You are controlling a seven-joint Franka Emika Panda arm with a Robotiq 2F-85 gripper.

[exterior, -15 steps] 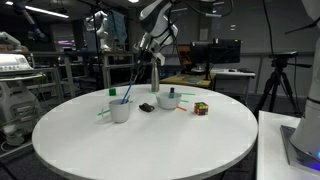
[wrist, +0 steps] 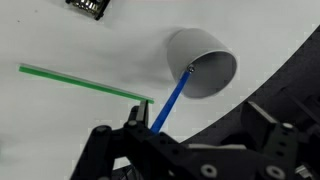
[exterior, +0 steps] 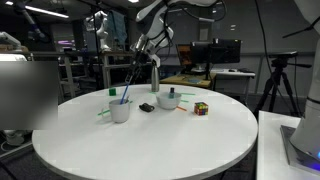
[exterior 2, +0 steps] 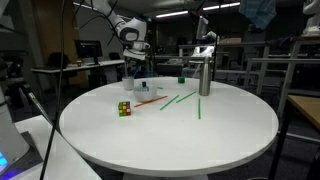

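Note:
In the wrist view a light grey cup (wrist: 200,52) stands on the white table with its mouth facing the camera. A blue stick (wrist: 170,102) rests inside it, leaning out over the rim toward my gripper. The black fingers are open, one on either side of the stick's near end; no grip on it shows. Exterior view 1 has the same cup (exterior: 120,112) left of the table's middle, its blue stick (exterior: 126,94) pointing upward. The gripper is near the cup and the blue stick in both exterior views.
Beside the cup lies a green stick (wrist: 85,82). A dark small object (exterior: 146,107), a pale bowl (exterior: 167,102) and a colourful cube (exterior: 201,108) are to its right. A metal bottle (exterior 2: 205,79) and a green block (exterior: 112,92) stand farther off. The front table is clear.

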